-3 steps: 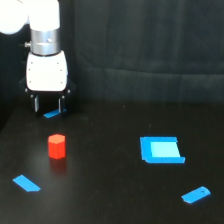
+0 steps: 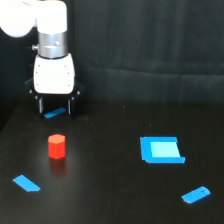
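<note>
A red block [image 2: 57, 147] stands upright on the dark table, left of the middle. Behind and above it hangs my gripper [image 2: 55, 105], its dark fingers [image 2: 41, 103] spread wide. Only a blue strip and dark background show between them, and the gripper is apart from the block. To the right, a pale square [image 2: 164, 150] lies flat on the table, framed by blue tape [image 2: 147, 152], with nothing on it.
Short blue tape strips mark the table at the front left [image 2: 26, 184], the front right [image 2: 196, 195] and behind the block [image 2: 55, 113]. Bare table lies between the block and the pale square. A dark curtain [image 2: 145, 60] hangs at the back.
My arm and gripper have shifted a little to the right. The red block and the pale square have not moved.
</note>
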